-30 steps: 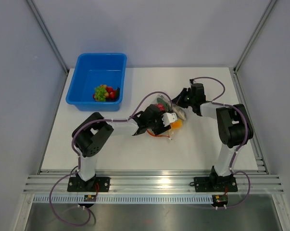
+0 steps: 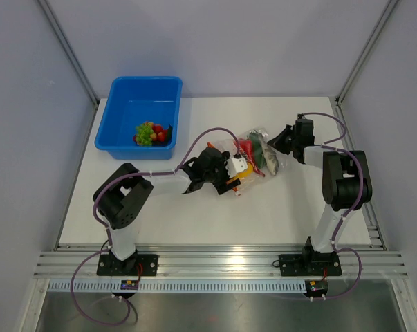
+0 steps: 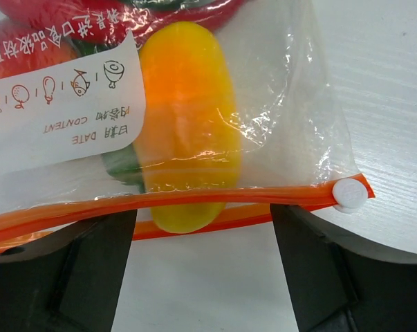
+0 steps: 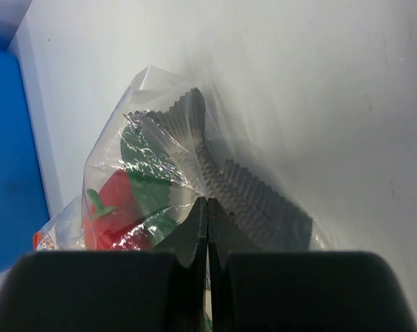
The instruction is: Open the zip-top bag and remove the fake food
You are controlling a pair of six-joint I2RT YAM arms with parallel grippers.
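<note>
The clear zip bag (image 2: 277, 164) lies on the table between my arms, its orange zip edge (image 3: 291, 195) towards my left gripper (image 2: 234, 178). The two orange lips stand apart, and the tip of a yellow-orange food piece (image 3: 187, 216) shows between them. A white slider (image 3: 350, 193) sits at one end of the zip. Through the film I see red peppers (image 4: 118, 207), something green (image 2: 256, 149) and a grey fish (image 4: 229, 183). My left gripper's fingers (image 3: 312, 256) are apart at the mouth, nothing gripped. My right gripper is shut on the bag's closed end.
A blue bin (image 2: 142, 114) at the back left holds grapes (image 2: 145, 135) and red fruit. The front of the white table (image 2: 263, 225) is clear, as is its back right.
My right gripper has moved right, and the bag is stretched out flatter with its contents spread. My left gripper has shifted slightly left.
</note>
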